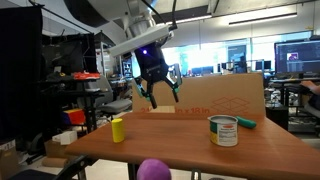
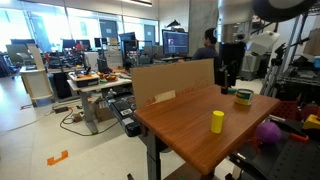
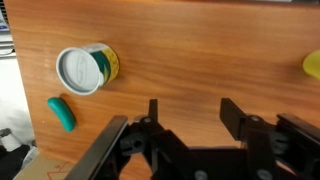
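Over the wooden table (image 1: 165, 150) hangs my gripper (image 1: 164, 103), its fingers spread apart and nothing between them. The wrist view shows bare wood between the gripper's fingertips (image 3: 228, 104). A purple ball (image 1: 155, 170) is low at the front in exterior view 1, well below the gripper; what bears it is hard to see. It also shows near the arm's side of the table in exterior view 2 (image 2: 268, 132). A tin can (image 1: 223, 131) stands upright to the gripper's right. On the left is a small yellow cylinder (image 1: 118, 130), standing upright.
Behind the can lies a green object (image 1: 245, 122), seen whole in the wrist view (image 3: 62, 113). A cardboard panel (image 1: 215, 93) stands along the table's far side. The table's middle is clear.
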